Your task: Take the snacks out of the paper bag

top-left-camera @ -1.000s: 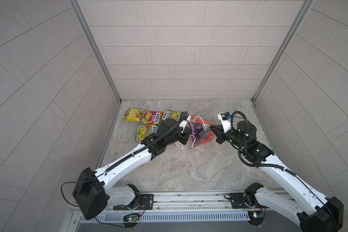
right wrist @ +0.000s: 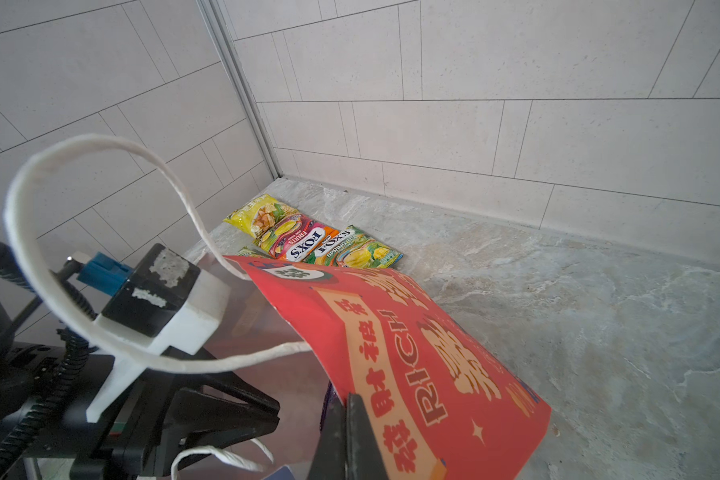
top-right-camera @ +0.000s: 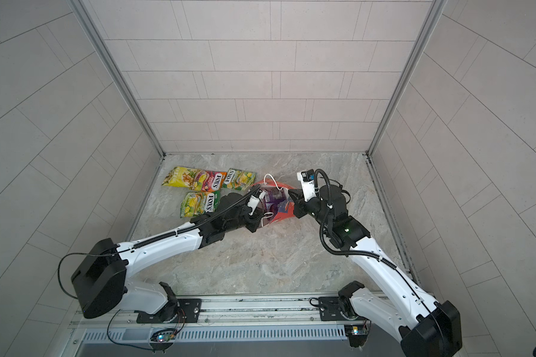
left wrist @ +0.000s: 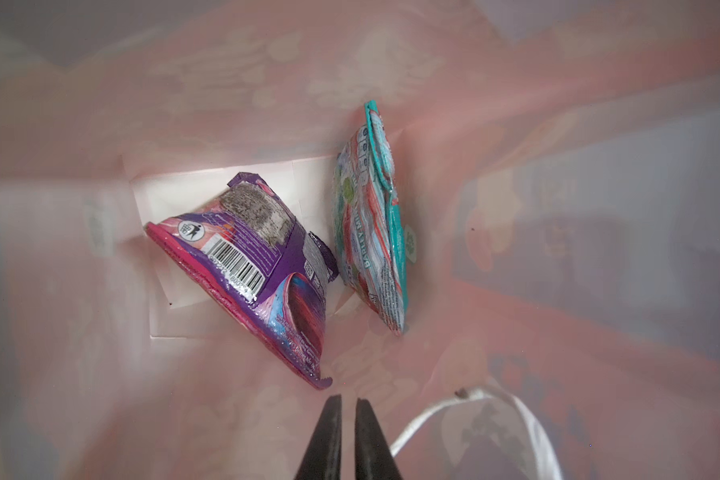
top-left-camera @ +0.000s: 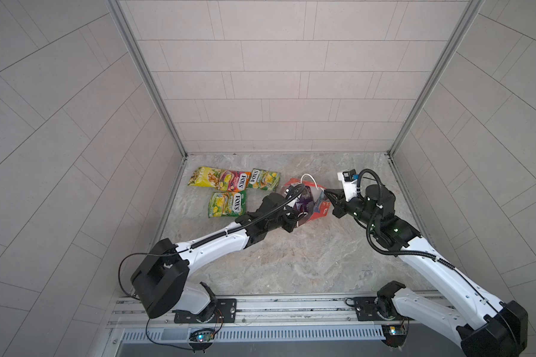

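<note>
The red paper bag (right wrist: pixel 424 360) with white handles stands at the table's middle. Inside it, in the left wrist view, lie a purple snack pack (left wrist: pixel 256 264) and a teal-edged pack (left wrist: pixel 368 216). My left gripper points down into the bag above them, its fingers nearly together; whether anything is between them is unclear. My right gripper is shut at the bag's right rim, with the bag's red paper at its fingertips.
Several Fox's snack packs (top-left-camera: pixel 232 178) lie at the back left of the marble table (top-left-camera: pixel 268 267). The front middle and right back are clear. Walls surround the table.
My left arm has moved rightward over the bag. My right arm has barely moved, and the packs outside lie as before.
</note>
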